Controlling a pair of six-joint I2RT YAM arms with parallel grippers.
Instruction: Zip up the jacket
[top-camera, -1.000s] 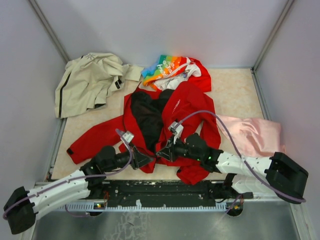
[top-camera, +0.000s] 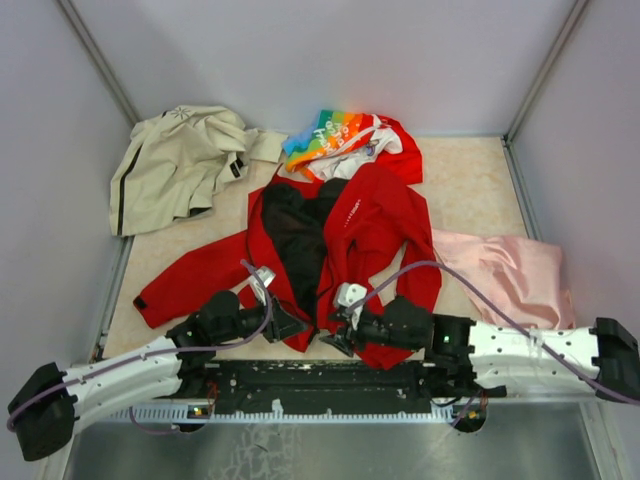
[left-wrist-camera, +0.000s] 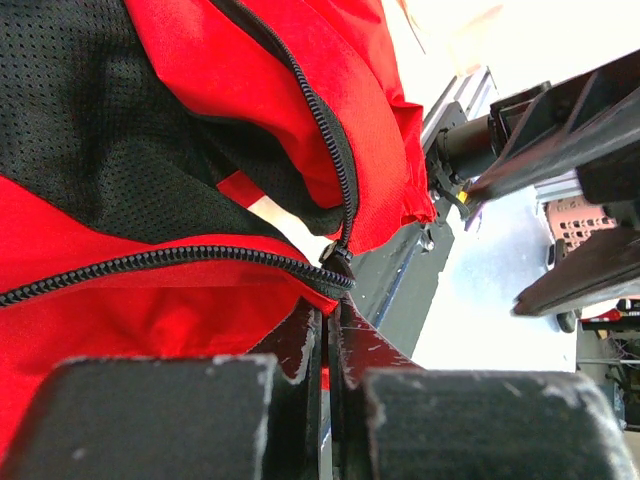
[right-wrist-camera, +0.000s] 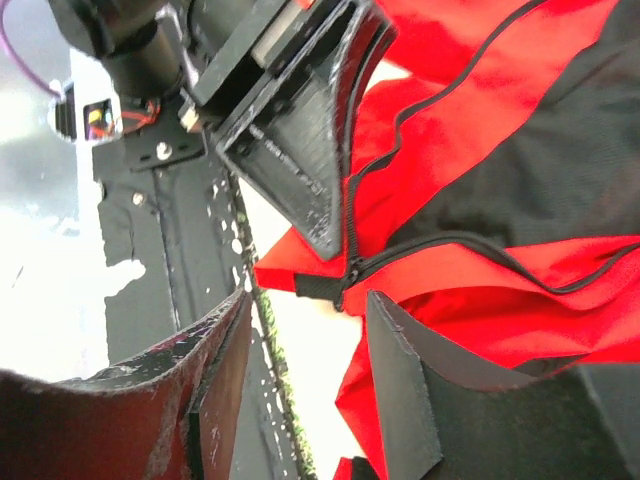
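Note:
A red jacket lies open with its black mesh lining showing. Its two zipper tapes meet at the bottom end by the zipper pull. There my left gripper is shut on the zipper's bottom end, with red fabric at its fingertips. My right gripper stands open just short of that end, its fingers apart with nothing held between them.
A beige garment lies back left, a rainbow-and-red bundle at the back middle, and pink cloth on the right. The table's front edge runs below both grippers.
My right gripper and arm have swung down toward the table's front edge, below where they were at the zipper. The left arm is nearly unchanged.

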